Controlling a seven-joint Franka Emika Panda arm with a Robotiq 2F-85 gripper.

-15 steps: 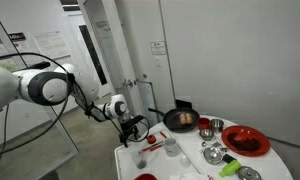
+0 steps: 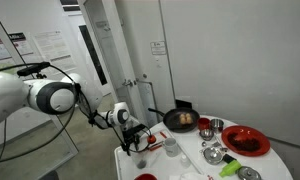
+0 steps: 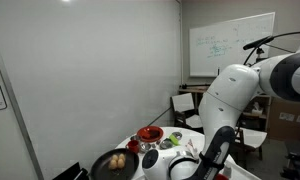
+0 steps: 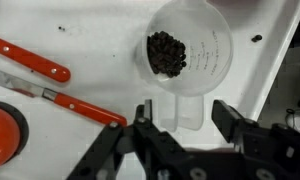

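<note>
In the wrist view, a clear measuring cup [image 4: 198,45] holds a small heap of dark beans [image 4: 167,54]. Its flat handle [image 4: 190,112] points back toward my gripper. The two fingers stand apart on either side of the handle, with a gap showing, so the gripper is open. From exterior view 1, the gripper [image 2: 133,141] is low over the near left part of the white table, close to the cup [image 2: 139,161]. In exterior view 2 the arm hides the cup from clear sight.
Red-handled utensils [image 4: 85,108] and a round red object [image 4: 2,132] lie left of the cup in the wrist view. A dark pan [image 2: 181,121], another clear container [image 2: 171,147], a red plate [image 2: 252,142] and a red bowl [image 2: 145,177] stand on the table.
The arm has come slightly lower and closer to the cup over the last second. The objects on the table look unmoved.
</note>
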